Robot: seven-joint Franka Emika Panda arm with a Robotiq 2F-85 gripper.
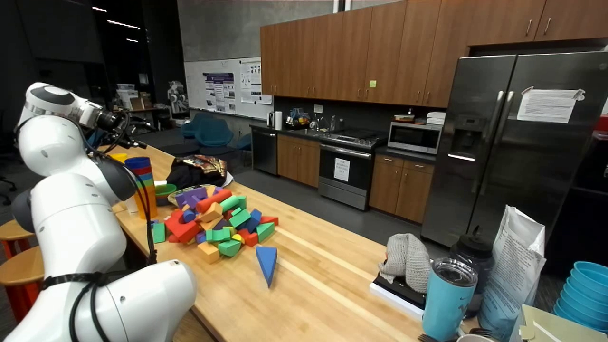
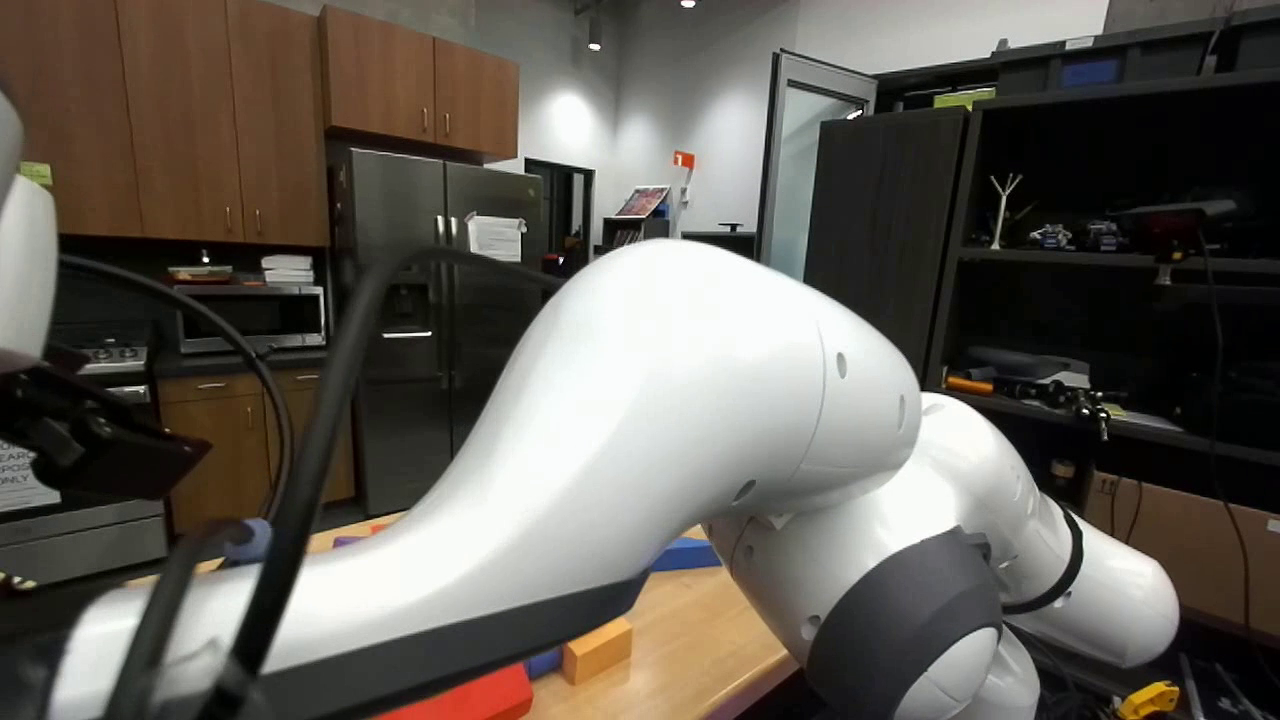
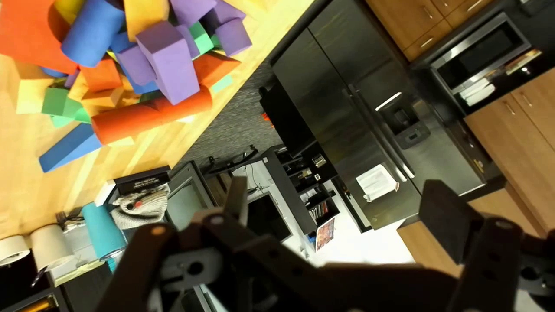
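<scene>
My gripper stands open in the wrist view, its dark fingers (image 3: 448, 221) wide apart with only the distant room showing between them. In exterior view 1 the gripper (image 1: 136, 137) hangs above the far left of the table, near the stacked coloured cups (image 1: 146, 185) and away from the blocks. A heap of coloured blocks (image 1: 213, 219) lies on the wooden table. Beside the heap, a blue wedge (image 1: 266, 263) rests alone. On top of the heap in the wrist view are a purple block (image 3: 174, 70) and a red cylinder (image 3: 151, 117).
Behind the heap sit a green bowl (image 1: 165, 190) and a dark bag (image 1: 196, 171). A teal tumbler (image 1: 447, 299), a grey knitted item (image 1: 407, 259) and a paper bag (image 1: 516, 268) crowd the right end. The table's middle is clear.
</scene>
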